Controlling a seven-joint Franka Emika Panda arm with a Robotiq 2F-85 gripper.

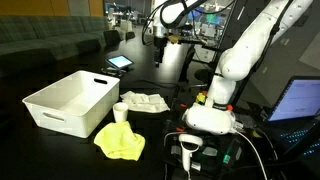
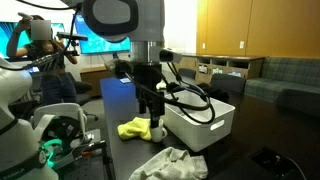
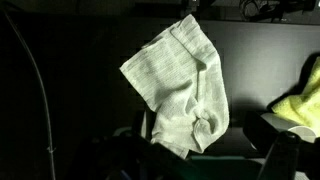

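Note:
A crumpled white cloth (image 3: 190,95) lies on the dark table, spread below my gripper in the wrist view. Dark fingers (image 3: 268,142) stand wide apart at the bottom of that view, nothing visibly held between them. Exterior view 1 shows the same white cloth (image 1: 146,102) beside a white cup (image 1: 120,112), with a yellow cloth (image 1: 120,141) nearer the front. From the other side, the yellow cloth (image 2: 136,129) and white cloth (image 2: 172,165) appear under the raised arm. My gripper is well above the table.
A white open-topped bin (image 1: 72,122) stands left of the cup and cloths. Behind the white cloth is a tablet-like device (image 1: 120,61). A laptop (image 1: 293,105) sits at the right, beyond the arm base. Bare dark table surrounds the white cloth's left side in the wrist view.

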